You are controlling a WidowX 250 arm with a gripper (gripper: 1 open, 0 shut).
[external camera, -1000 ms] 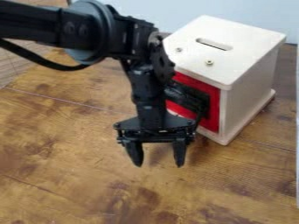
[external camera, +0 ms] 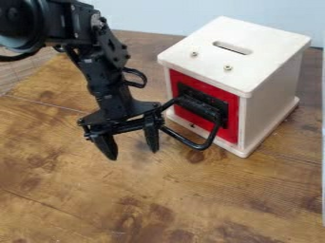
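My black gripper points down over the wooden table at left of the centre, its two fingers apart with nothing between them. To its right stands a pale wooden box with a slot and two bolts on top. Its front has a red panel with a black fitting on it, from which a black tube-like loop hangs out toward my gripper. Whether the loop touches the gripper is unclear.
The wooden table is clear in front and to the left. A pale wall runs behind the box.
My arm has swung left, away from the front of the box, uncovering the red panel and the black loop. Over the last second my gripper has moved to the left.
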